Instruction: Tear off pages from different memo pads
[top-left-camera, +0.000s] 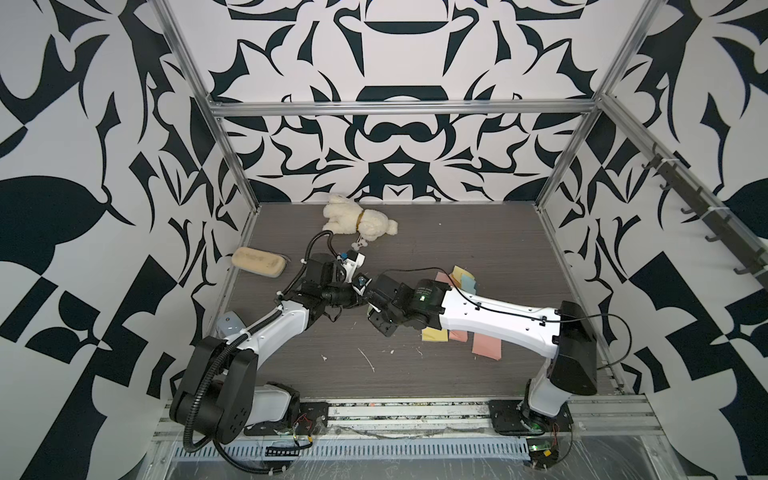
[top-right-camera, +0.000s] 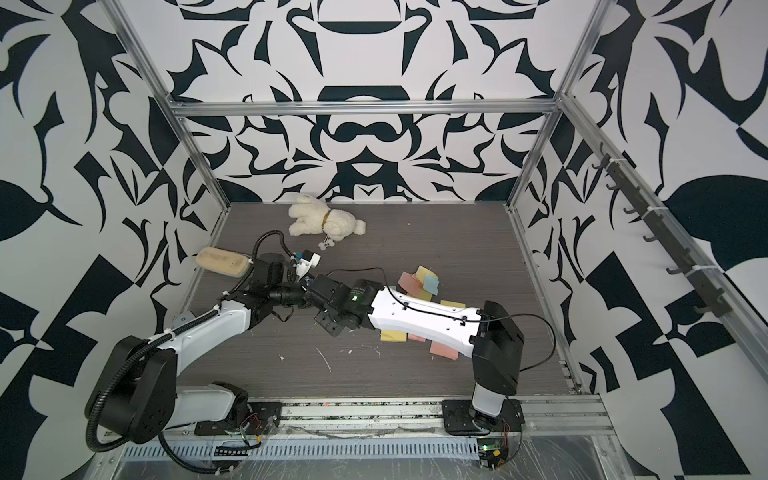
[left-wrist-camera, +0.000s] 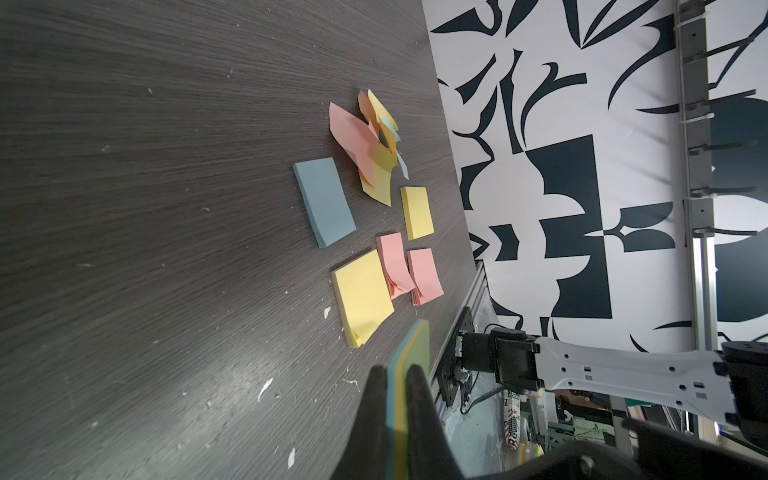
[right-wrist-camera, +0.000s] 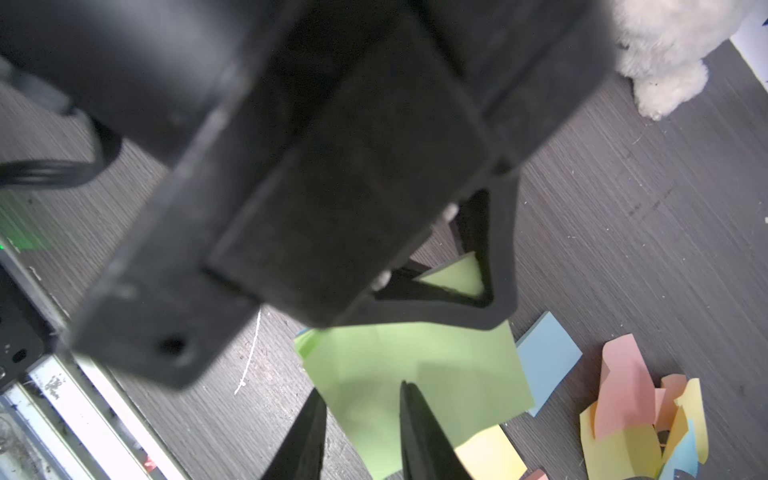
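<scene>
In the left wrist view a thin stack of green, yellow and blue sheets (left-wrist-camera: 409, 352) stands edge-on between the fingertips of my left gripper, which is shut on it. Seen from the right wrist, its green face (right-wrist-camera: 416, 368) spreads below the left gripper's looped black finger (right-wrist-camera: 500, 280). My right gripper has its fingertips apart over that green face; whether either touches paper cannot be told. On the table lie a blue pad (left-wrist-camera: 325, 200), a large yellow pad (left-wrist-camera: 364, 294), a small yellow pad (left-wrist-camera: 417, 212) and pink pads (left-wrist-camera: 425, 276).
Loose, curled pages (left-wrist-camera: 368, 148) lie in a pile beyond the blue pad. A white plush toy (top-left-camera: 357, 220) is at the back, and a tan brush-like block (top-left-camera: 258, 261) lies far left. Both wrists are close together mid-table. The front left table is mostly clear.
</scene>
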